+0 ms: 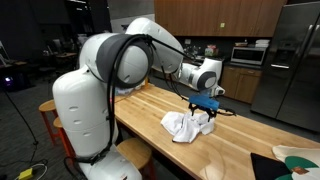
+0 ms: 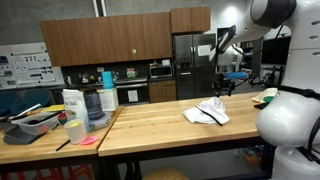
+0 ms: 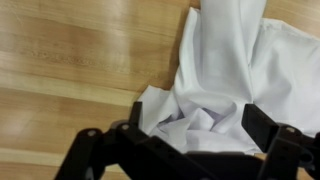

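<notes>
A crumpled white cloth [image 1: 185,126] lies on the wooden table, with folds bunched up toward its far right side. My gripper [image 1: 206,104] is over that far right part. In the wrist view, the cloth [image 3: 222,80] spreads across the right half, a ridge of folds running down to a bunched part between the fingers. There the gripper stands open, its two dark fingers wide apart and nothing gripped. In exterior view 2, the cloth [image 2: 207,111] sits on the right part of the table, below the gripper; exact height above it is hard to tell.
Bare table [image 2: 150,128] stretches left of the cloth. Bins and containers [image 2: 40,118] crowd the far left end. A dark flat item [image 1: 268,167] and a green-and-white tray [image 1: 298,156] lie at the table's near right. Stools [image 1: 137,153] stand beside the table.
</notes>
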